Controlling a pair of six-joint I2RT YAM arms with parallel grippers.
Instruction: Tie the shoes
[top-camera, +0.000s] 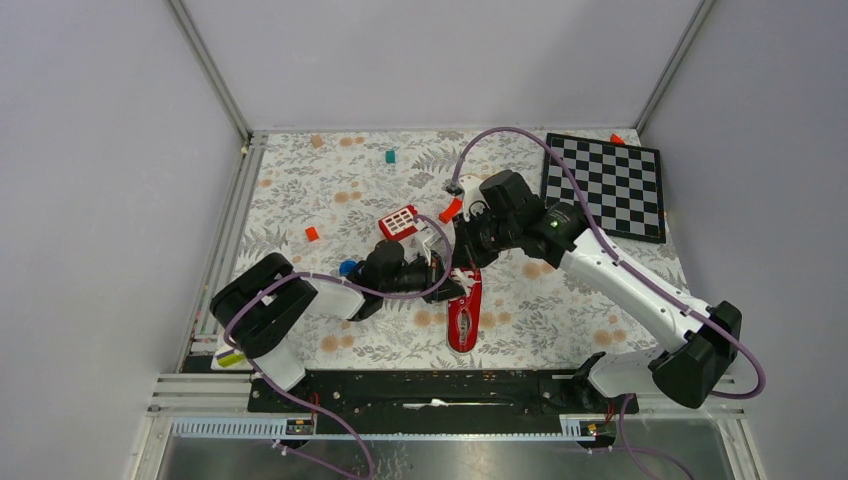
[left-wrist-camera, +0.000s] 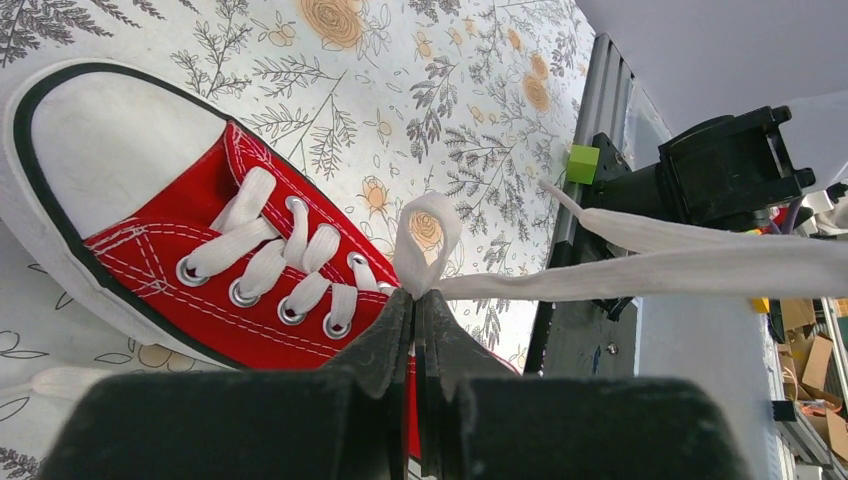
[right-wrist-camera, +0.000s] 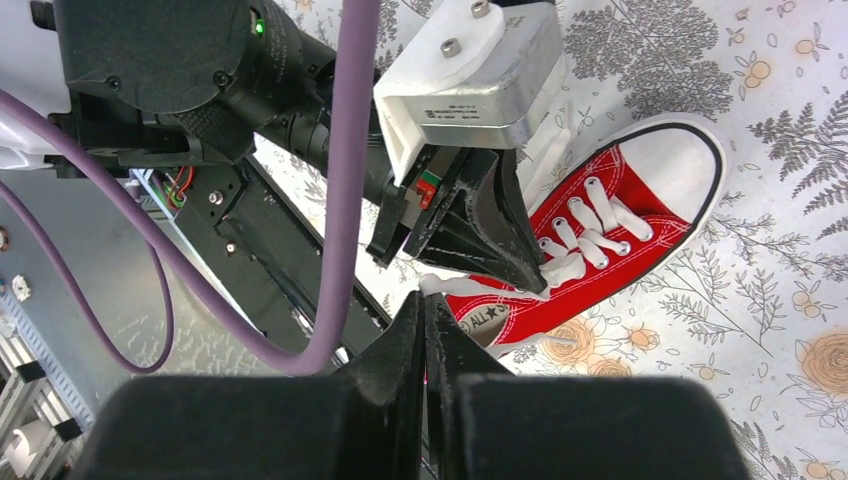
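Observation:
The red shoe (top-camera: 464, 325) with white laces lies mid-table, its white toe (right-wrist-camera: 670, 170) pointing to the far side. Right above its lacing, my left gripper is shut on a white lace, which forms a small loop (left-wrist-camera: 428, 228) at the fingertips. From there a lace strand (left-wrist-camera: 620, 275) runs off the right edge of the left wrist view. In the right wrist view, a short white lace stretch (right-wrist-camera: 480, 288) joins the left fingertips to my right gripper, shut on it. Another lace end (right-wrist-camera: 540, 339) hangs beside the shoe.
A red-and-white object (top-camera: 399, 223) and an orange-red piece (top-camera: 451, 210) lie beyond the grippers. The chessboard (top-camera: 605, 187) occupies the back right. Both arms meet closely over the shoe; the front right of the table (top-camera: 550, 320) is clear.

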